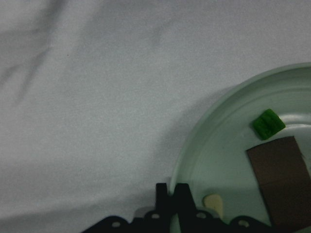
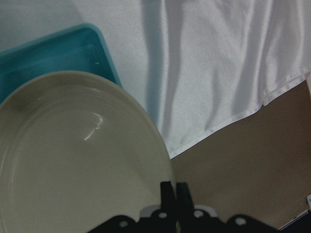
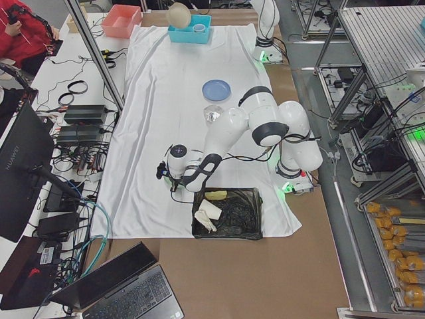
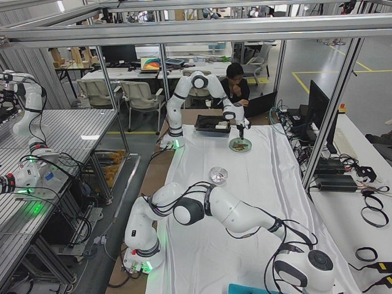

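Note:
A green plate (image 4: pixel 240 147) (image 1: pixel 218 126) holds a brown flat piece (image 1: pixel 279 179), a green cube (image 1: pixel 268 124) and a pale bit (image 1: pixel 214 204). My left gripper is at the plate's left rim, fingers close together on it. A beige plate (image 3: pixel 179 14) (image 2: pixel 82 150) is held up by my right gripper, shut on its rim, over a blue bin (image 3: pixel 188 36) (image 2: pixel 58 53).
A blue plate (image 3: pixel 216 90) and clear bowl (image 4: pixel 218 174) lie mid-table. A black lined bin (image 3: pixel 239 222) with cloths stands beside the left arm. A laptop lies on the brown board beyond.

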